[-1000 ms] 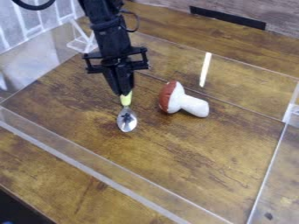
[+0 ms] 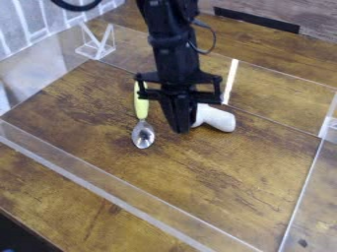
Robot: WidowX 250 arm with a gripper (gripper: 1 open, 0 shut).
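Note:
My black gripper (image 2: 180, 113) hangs at the centre of the camera view, low over a white mushroom-like object (image 2: 216, 119), whose red end is now hidden behind it. Whether the fingers are open or shut, or touch that object, I cannot tell. Just left of the gripper lies a spoon (image 2: 142, 132) with a yellow-green handle (image 2: 140, 98) and a silver bowl, on the wooden floor of the workspace (image 2: 105, 167).
Clear plastic walls (image 2: 320, 177) edge the workspace. A small white rack (image 2: 97, 41) stands at the back left, and a white strip (image 2: 232, 74) is upright behind the gripper. The front and left floor are clear.
My gripper has moved right and toward the front, from above the spoon's handle to over the red and white object, covering its red end. The spoon lies where it was.

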